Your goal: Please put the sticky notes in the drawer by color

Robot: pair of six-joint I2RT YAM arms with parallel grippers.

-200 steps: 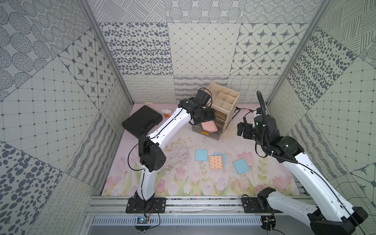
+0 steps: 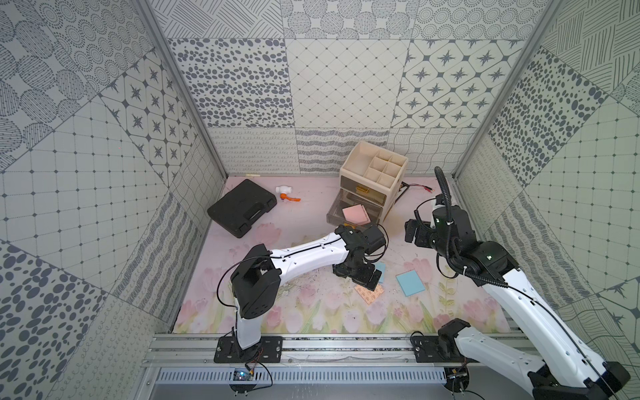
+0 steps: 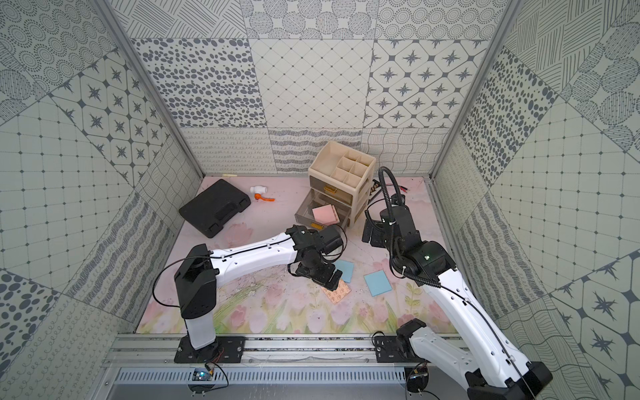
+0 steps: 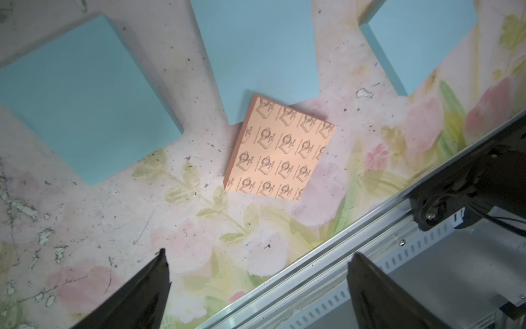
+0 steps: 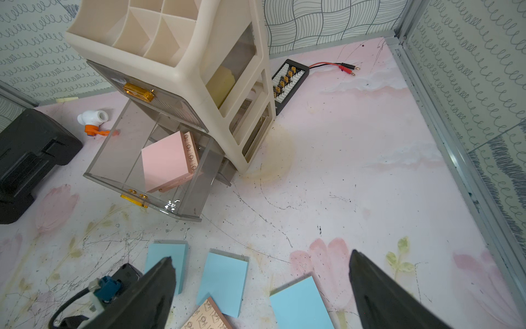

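Three blue sticky note pads lie on the table: left (image 4: 90, 98), middle (image 4: 257, 49) and right (image 4: 419, 38) in the left wrist view. An orange patterned pad (image 4: 276, 150) overlaps the near edge of the middle one. My left gripper is open above the table near these pads, nothing between its fingers. The lower drawer (image 5: 117, 159) is pulled out, with a pink pad (image 5: 164, 161) lying on patterned orange pads (image 5: 191, 152). Right of the cabinet, my right gripper hangs open and empty.
The beige cabinet (image 5: 241, 109) has an upper drawer (image 5: 159, 98) shut, something yellow (image 5: 220, 86) showing through its side. A black case (image 2: 242, 207) and a white-and-orange item (image 2: 285, 192) lie back left. A black connector strip (image 5: 290, 82) lies behind the cabinet. The table's right side is clear.
My left arm has swung from the drawer toward the front, over the pads. The orange patterned pad has shifted nearer the front and turned. My right arm has barely moved.
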